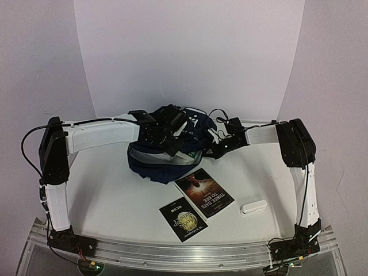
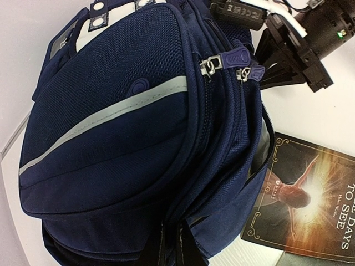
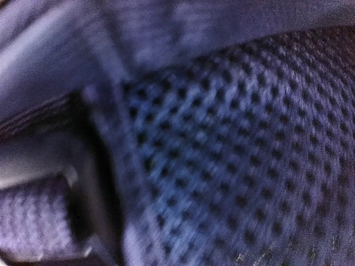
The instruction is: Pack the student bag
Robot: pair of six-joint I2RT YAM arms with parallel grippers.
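The navy backpack (image 1: 164, 172) (image 2: 105, 155) lies at the back middle, a pocket gaping toward the front. My left gripper (image 1: 175, 149) is over it, its fingertips down among the fabric folds; their state is unclear. My right gripper (image 1: 210, 148) presses at the bag's right side, by the zipper pulls; the right wrist view shows only blurred mesh fabric (image 3: 238, 144) and a strap buckle, so its fingertips are hidden. In front lie the book "Three Days to See" (image 1: 204, 192) (image 2: 294, 205) and a smaller dark book (image 1: 184, 219).
A slim white case (image 1: 253, 207) lies at the front right. The table is clear at the left, beneath the left arm, and at the right between the bag and the case. Pale walls enclose the back and sides.
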